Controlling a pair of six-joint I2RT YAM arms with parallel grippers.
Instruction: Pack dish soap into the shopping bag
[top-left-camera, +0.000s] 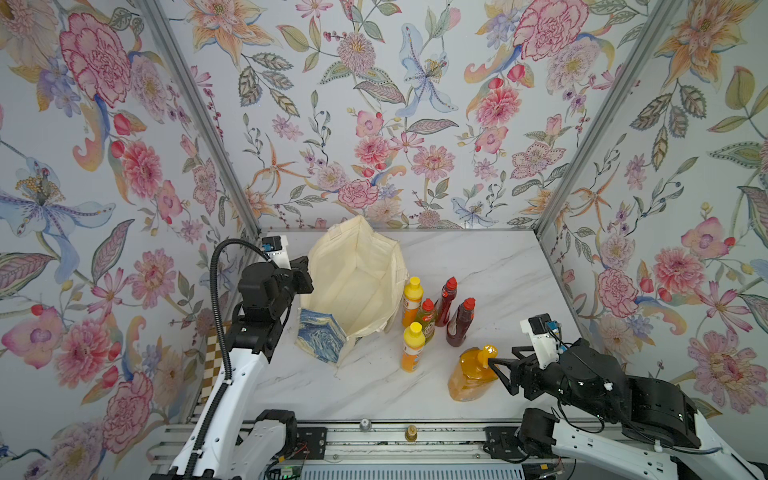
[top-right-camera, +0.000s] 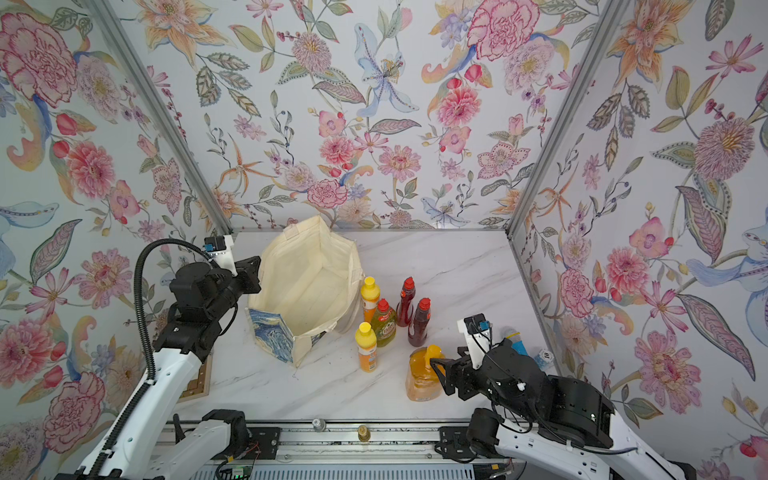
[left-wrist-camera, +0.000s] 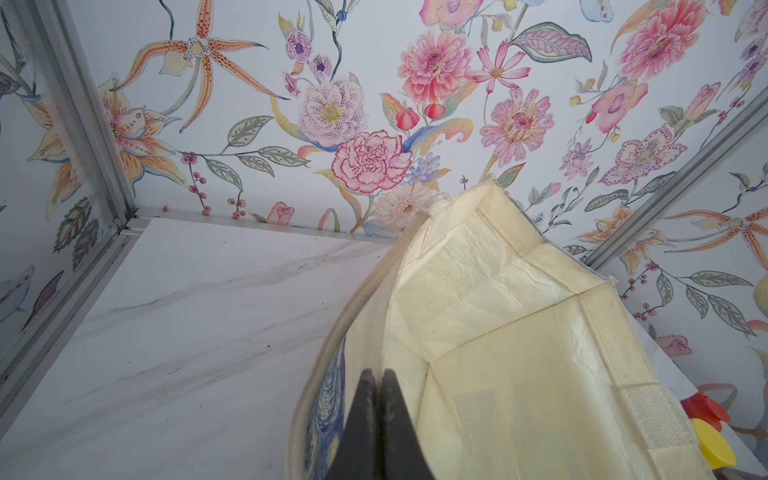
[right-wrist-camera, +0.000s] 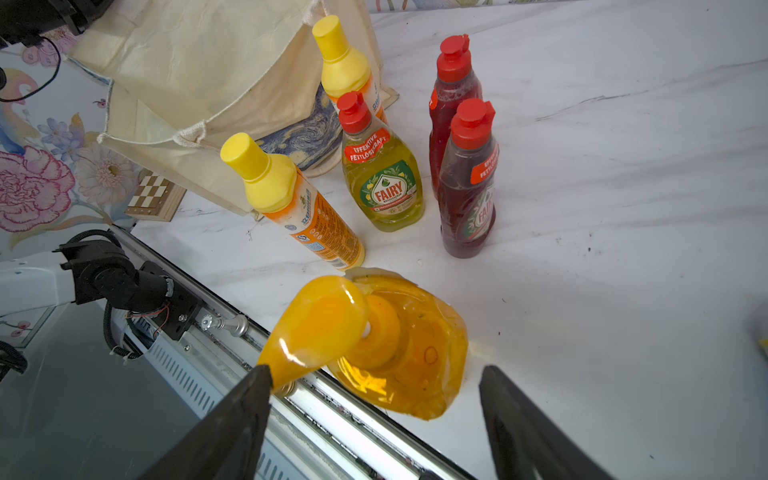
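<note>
The cream shopping bag (top-left-camera: 356, 296) lies open on the left half of the table. My left gripper is shut on the bag's left rim, the cloth pinched between its fingers. Green Fairy dish soap (right-wrist-camera: 384, 184) stands among the bottles, with two dark-red dish soaps (right-wrist-camera: 470, 200) to its right. A large amber pump bottle (right-wrist-camera: 416, 352) stands near the front edge. My right gripper is open just over it, its fingers either side of the pump head in the right wrist view.
Two yellow-capped bottles (right-wrist-camera: 316, 224) stand between the bag and dish soaps. Bare marble (top-left-camera: 504, 264) fills the back right. A chessboard (right-wrist-camera: 156, 196) lies at the far left, and small blue items (top-right-camera: 517, 344) lie at the right edge.
</note>
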